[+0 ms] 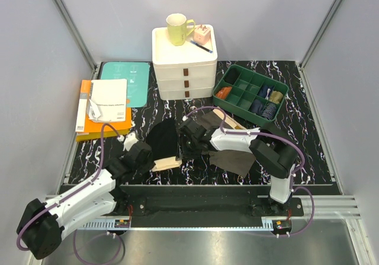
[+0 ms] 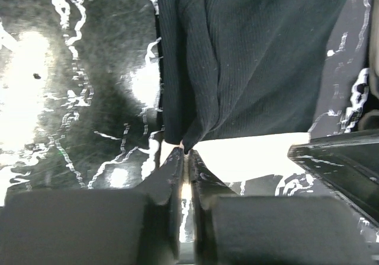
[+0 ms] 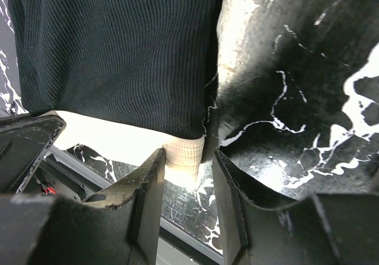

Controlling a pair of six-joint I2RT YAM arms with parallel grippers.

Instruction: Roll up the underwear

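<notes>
The black ribbed underwear [image 1: 163, 138] lies flat with its cream waistband [image 1: 167, 164] toward the front edge. At the waistband's left end, my left gripper has its fingertips close together, a small black fold of cloth reaching between them. My right gripper is part open at the opposite end. Its left finger [image 3: 155, 173] touches or overlaps the folded waistband corner, while its right finger [image 3: 224, 176] is over bare tabletop. How firmly the left fingers grip is hard to see.
Brown cloth or board [image 1: 234, 162] lies under and beside the right arm. A green divided box [image 1: 241, 111] stands behind it. White drawers [image 1: 186, 75] are at the back, and books [image 1: 121, 124] at the left. Dark marbled tabletop is bare left of the underwear.
</notes>
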